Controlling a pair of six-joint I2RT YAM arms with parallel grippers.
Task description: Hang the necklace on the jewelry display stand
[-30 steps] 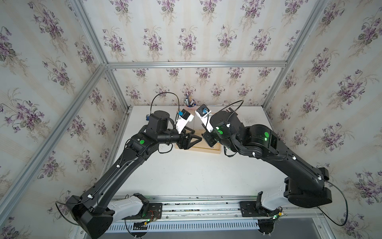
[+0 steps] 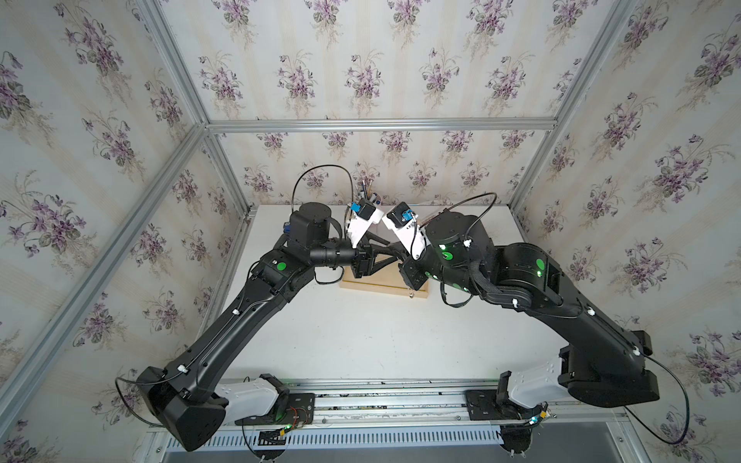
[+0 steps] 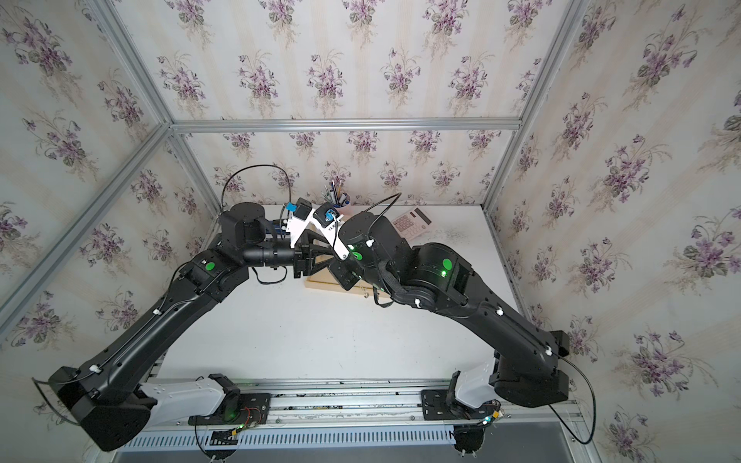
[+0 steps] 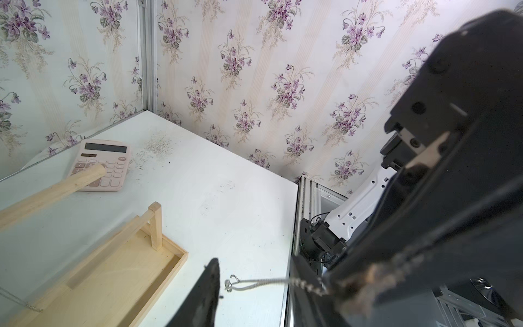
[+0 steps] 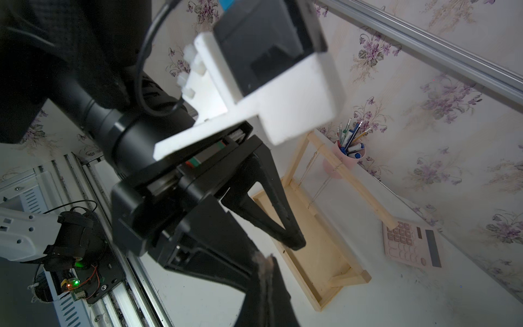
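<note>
A silver chain necklace (image 4: 256,282) stretches sideways at my grippers, which meet above the wooden display stand (image 5: 310,229). The stand has an upper bar and a shallow tray; other chains hang from it. My left gripper (image 2: 374,259) has its fingertips apart, beside my right gripper (image 2: 413,277). The right gripper's fingertips (image 5: 261,261) are pressed together, blurred, with thin chain apparently at them; the top views mostly hide the necklace.
A pink calculator (image 4: 100,179) lies behind the stand. A pen cup (image 5: 343,158) stands at the back. The table (image 2: 370,339) is clear in front and at the sides.
My left gripper has moved right and closer to the right gripper. The right gripper has moved toward the front and up.
</note>
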